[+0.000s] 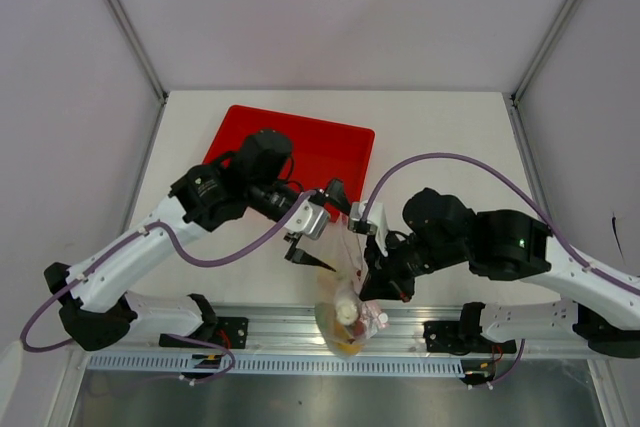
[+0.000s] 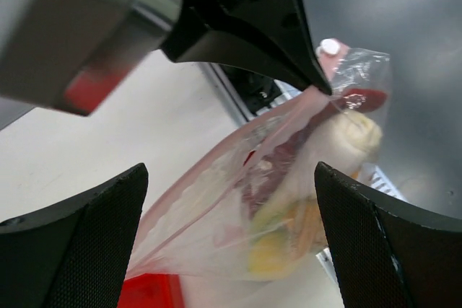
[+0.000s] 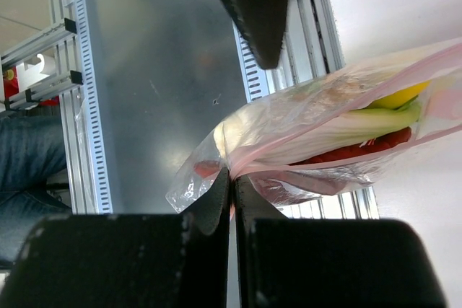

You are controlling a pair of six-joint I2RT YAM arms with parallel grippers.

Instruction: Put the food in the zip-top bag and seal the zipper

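A pink-edged plastic bag [image 1: 345, 307] holding food hangs at the table's front edge. In the right wrist view, a pale green stalk [image 3: 379, 120], something yellow [image 3: 399, 97] and red items [image 3: 356, 151] show inside it. My right gripper is shut on the bag's pink edge toward one end. My left gripper is open around the bag's upper part, which runs between its fingers in the left wrist view. In the top view it stands just left of the right gripper.
A red tray [image 1: 340, 152] sits behind the grippers on the white table [image 1: 450, 127]. A metal rail [image 1: 270, 319] runs along the front edge, beside the bag.
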